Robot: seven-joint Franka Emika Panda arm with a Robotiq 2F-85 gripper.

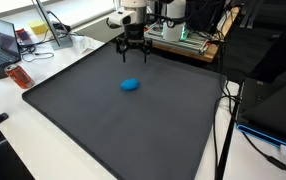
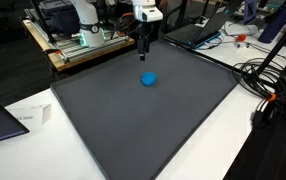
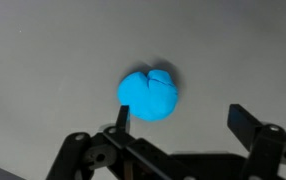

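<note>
A bright blue, rounded lump (image 1: 130, 84) with a crease along one edge lies on the dark grey mat (image 2: 133, 110). Seen from the wrist, the blue lump (image 3: 148, 96) sits beyond the fingertips, left of centre between them. My gripper is open, its two black fingers spread wide with nothing between. In the first exterior view the gripper (image 1: 134, 48) hangs above the mat, behind the blue lump and apart from it.
An orange-red can (image 1: 19, 76) and a laptop (image 1: 1, 47) stand beyond the mat's left side. Black cables (image 2: 268, 78) run along the mat's edge in the second exterior view. Most of the mat is bare.
</note>
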